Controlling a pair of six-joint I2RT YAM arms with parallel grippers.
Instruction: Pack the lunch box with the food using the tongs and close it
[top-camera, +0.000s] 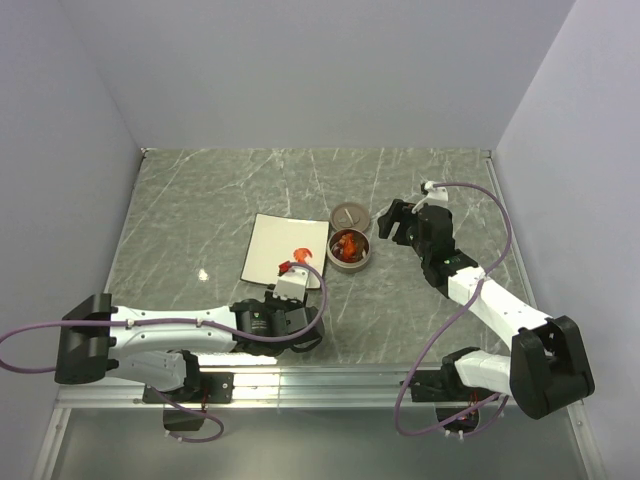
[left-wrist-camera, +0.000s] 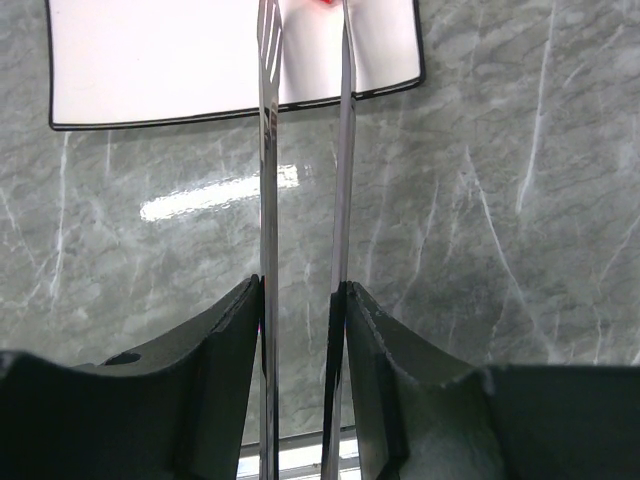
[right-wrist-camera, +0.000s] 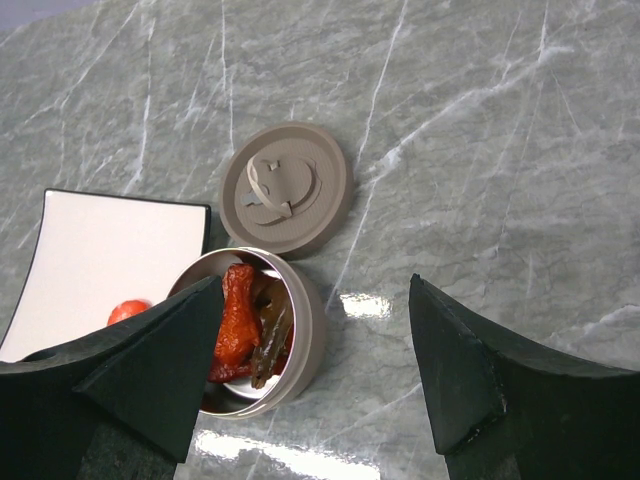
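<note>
In the left wrist view, metal tongs stand lengthwise between the fingers of my left gripper, which is part-way open, one arm against each side. Their far tips reach over the white board, where a red piece shows at the frame's edge; whether the tips pinch it, I cannot tell. Another orange-red piece lies on the board. Just right of the board stands the round lunch box, uncovered, with red and brown food inside. Open and empty, my right gripper hovers right of the box.
The brown round lid lies flat behind the box, handle up. Bare marble tabletop stretches left of the board, and more is free between the box and the right arm. Walls enclose the table at back and sides.
</note>
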